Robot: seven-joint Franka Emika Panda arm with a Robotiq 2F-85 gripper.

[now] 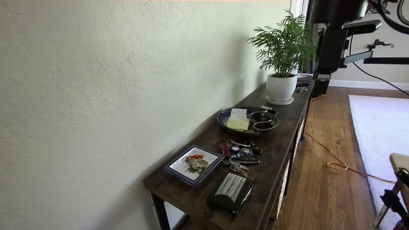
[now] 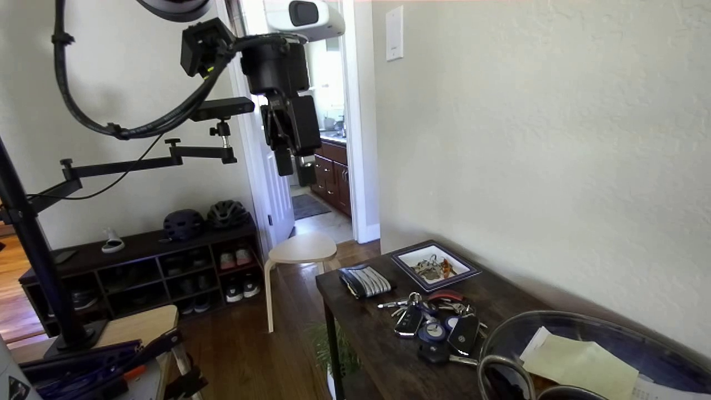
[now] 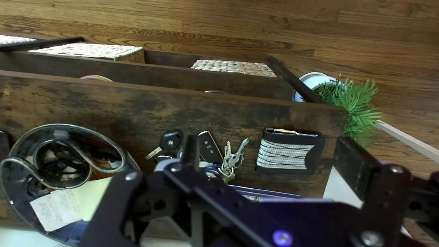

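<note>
My gripper (image 2: 296, 166) hangs in the air, clear of the tabletop, fingers pointing down. In the wrist view its fingers stand wide open with nothing held; a black wallet with pale cord bands (image 3: 286, 153) shows far below, between the fingers. The wallet lies flat near the table's end. Beside it is a pile of keys and fobs (image 1: 242, 153). A square white tray with a dark blue rim (image 2: 395, 259) holds more keys (image 2: 434, 268); in the wrist view the gripper hides most of this tray.
A dark oval bowl (image 1: 221, 119) holds paper notes (image 1: 238, 123) and a looped object. Farther along the narrow dark table (image 1: 207, 140) stands a potted plant (image 1: 281, 86). A wall (image 1: 115, 95) borders one long side; floor is open on the other.
</note>
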